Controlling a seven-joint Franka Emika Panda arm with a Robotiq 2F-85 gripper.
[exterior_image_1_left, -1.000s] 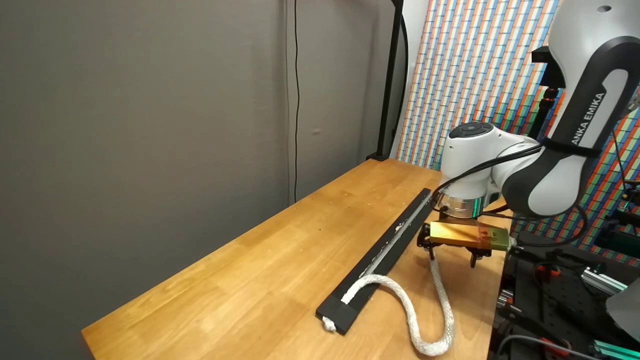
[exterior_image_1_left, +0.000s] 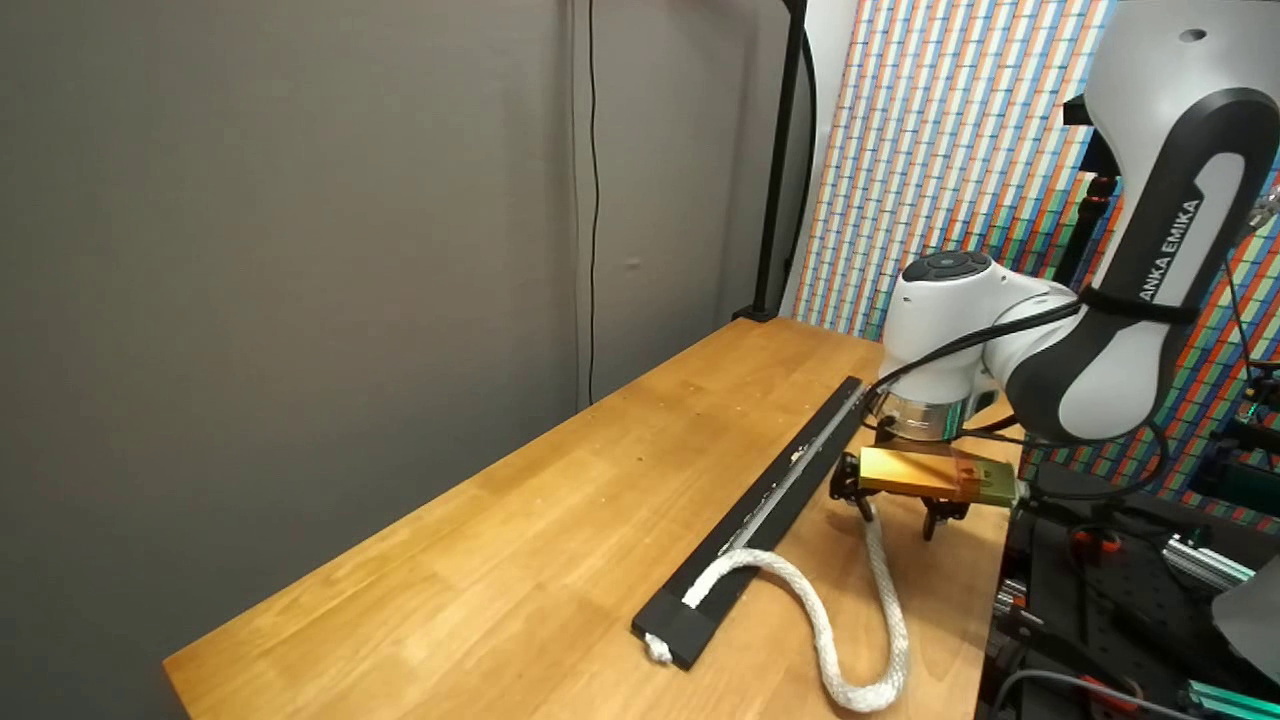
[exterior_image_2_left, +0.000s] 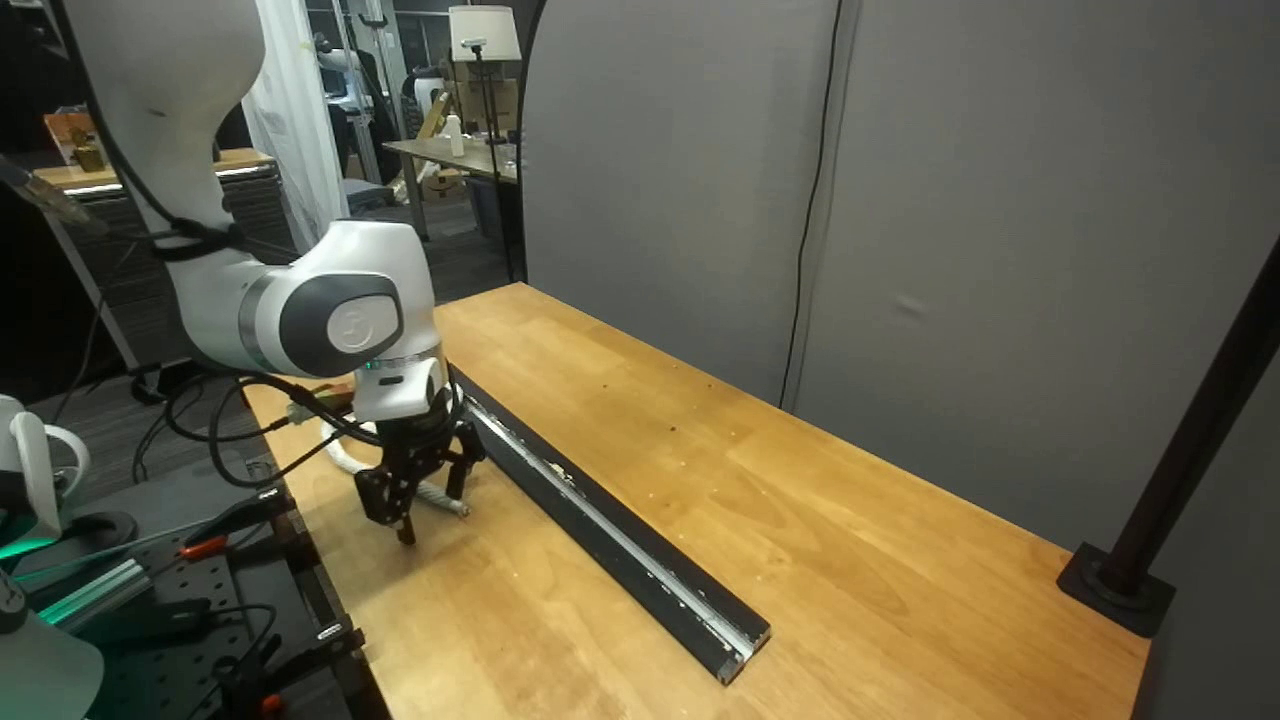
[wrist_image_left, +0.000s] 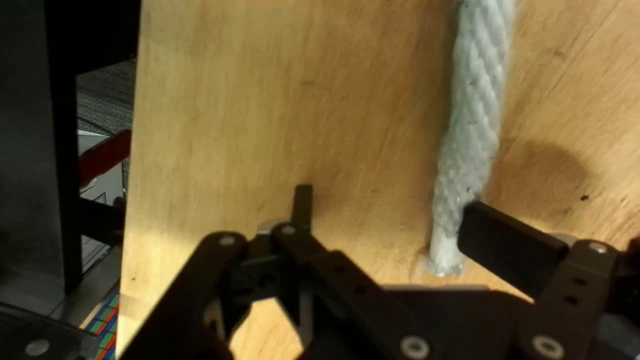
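Note:
A thick white rope (exterior_image_1_left: 889, 612) runs from one end of a long black channel bar (exterior_image_1_left: 783, 494), curves over the wood, and comes back to my gripper (exterior_image_1_left: 897, 521). In the wrist view, the rope (wrist_image_left: 471, 114) ends in a blunt, free tip. My gripper stands part open over the table, and the rope's end lies between its fingers, close beside the right-hand finger (wrist_image_left: 510, 243). Bare wood separates it from the left-hand finger (wrist_image_left: 303, 204). Whether the right-hand finger touches the rope I cannot tell. In the second exterior view, the rope tip (exterior_image_2_left: 444, 498) shows under the gripper.
The wooden table (exterior_image_2_left: 840, 528) is clear beyond the bar. A black stand base (exterior_image_2_left: 1116, 588) sits at the far corner. Close beside the gripper is the table's edge, with dark equipment (exterior_image_1_left: 1110, 588) past it. Cables hang around the wrist.
The gripper's fingers have come closer together, and the gripper and wrist sit slightly lower. The rope and bar look unmoved.

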